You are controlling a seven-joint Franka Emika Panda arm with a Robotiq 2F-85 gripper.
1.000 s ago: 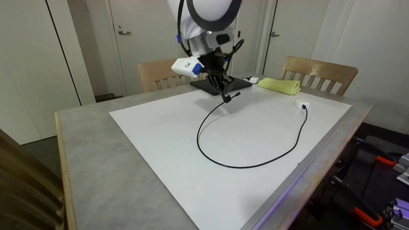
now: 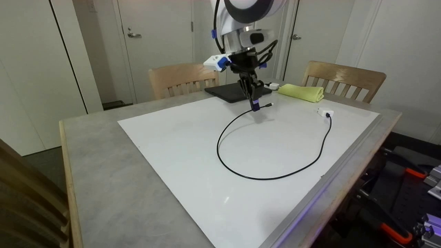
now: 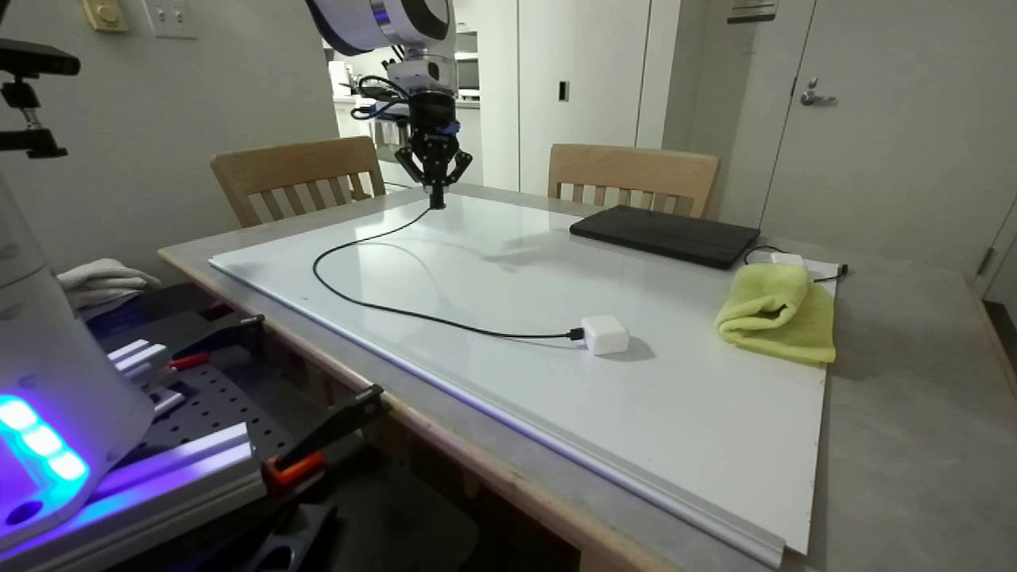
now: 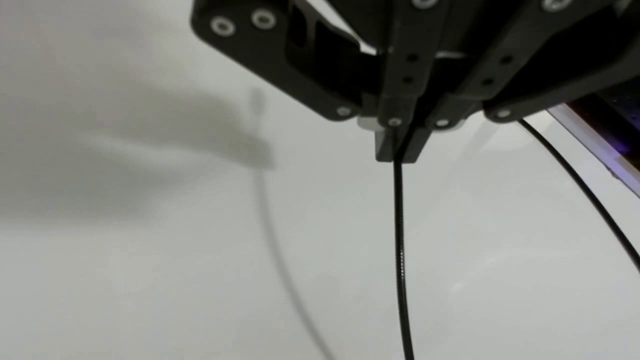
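Note:
My gripper (image 2: pixel 255 108) is shut on a thin black cable (image 2: pixel 217 145) and holds it above the white board (image 2: pixel 173 136). The cable's free end, a small plug (image 2: pixel 268 105), sticks out just past the fingertips in exterior view 1. From the fingers the cable droops to the board and curves round in a wide loop to a white power adapter (image 3: pixel 605 334). In the wrist view the held cable (image 4: pixel 400 258) runs straight down from between the fingertips, and its shadow lies apart on the board to the left.
At the back of the board lies a flat black laptop-like slab (image 3: pixel 663 234). Beside it are a folded yellow-green towel (image 3: pixel 777 310) and a second white adapter (image 2: pixel 273 86). Wooden chairs (image 2: pixel 182 78) stand round the table. Most of the board's middle and left is clear.
In exterior view 1 my gripper has moved right with the cable in it, turning more upright. The loop's left side has shifted slightly right; the adapter has stayed put.

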